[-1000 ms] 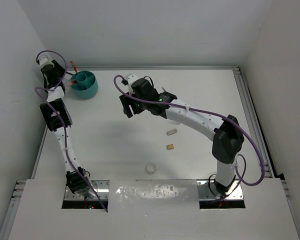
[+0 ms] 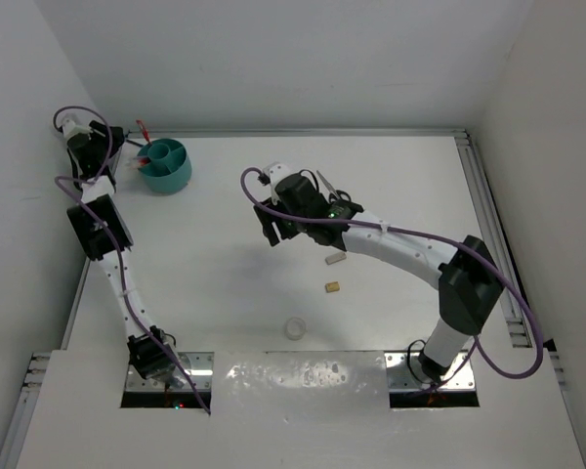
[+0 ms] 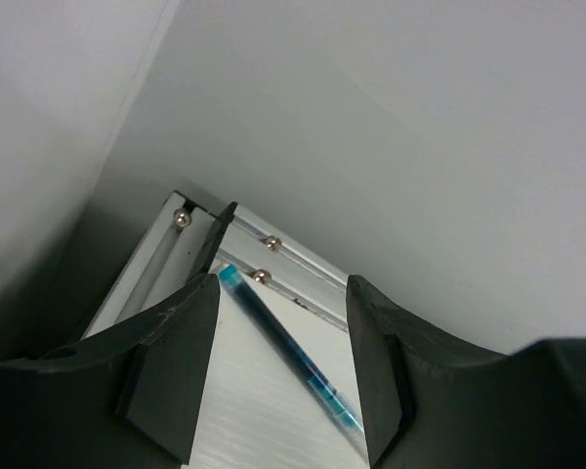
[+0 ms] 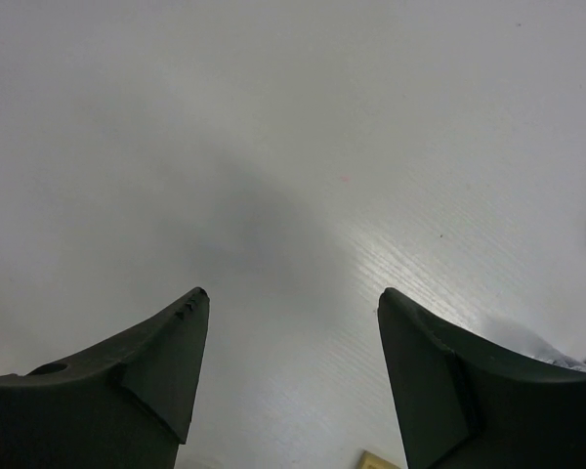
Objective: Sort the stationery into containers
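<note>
The round teal holder (image 2: pixel 166 175) with divided compartments stands at the back left. A red item (image 2: pixel 143 129) rises at its back edge. My left gripper (image 2: pixel 120 139) is open to the left of the holder, near the back corner. Below its open fingers in the left wrist view, a dark pen with a teal end (image 3: pixel 285 342) lies on the table, partly hidden by one finger. My right gripper (image 2: pixel 271 227) is open over mid-table, nothing between its fingers. A pinkish block (image 2: pixel 335 258), a yellowish block (image 2: pixel 332 287) and a clear tape ring (image 2: pixel 294 328) lie apart on the table.
Metal rails (image 3: pixel 288 251) and walls close in the corner around the left gripper. A thin grey item (image 2: pixel 326 183) lies behind the right arm, partly hidden. The table between the holder and the right gripper is clear.
My left gripper has shifted slightly to the left, away from the holder. The right gripper has moved right and a little toward the front. The holder and loose items have stayed put.
</note>
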